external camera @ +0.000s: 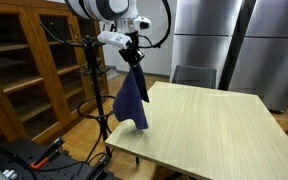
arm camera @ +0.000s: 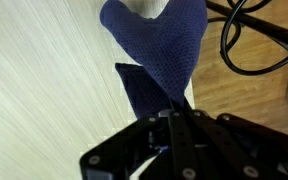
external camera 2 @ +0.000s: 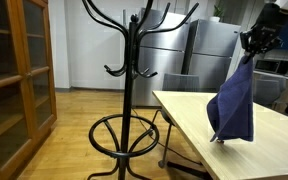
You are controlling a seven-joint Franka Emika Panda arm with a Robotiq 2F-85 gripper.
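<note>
A dark blue cloth [external camera: 131, 98] hangs from my gripper [external camera: 133, 64] over the near left corner of the table. The gripper is shut with the cloth pinched at its top. In the second exterior view the cloth [external camera 2: 233, 106] drapes in a long triangle, its lower end at or just over the tabletop. Seen from the wrist, the cloth [arm camera: 171, 42] runs out from between the fingertips of the gripper and spreads below in two dark lobes.
A black coat rack [external camera 2: 126, 80] with curled hooks and a ring stands beside the table's left edge. The pale tabletop [external camera: 209, 125] is bare to the right. A dark chair [external camera: 194, 77] is behind the table, and glass-fronted cabinets [external camera: 14, 80] line the left.
</note>
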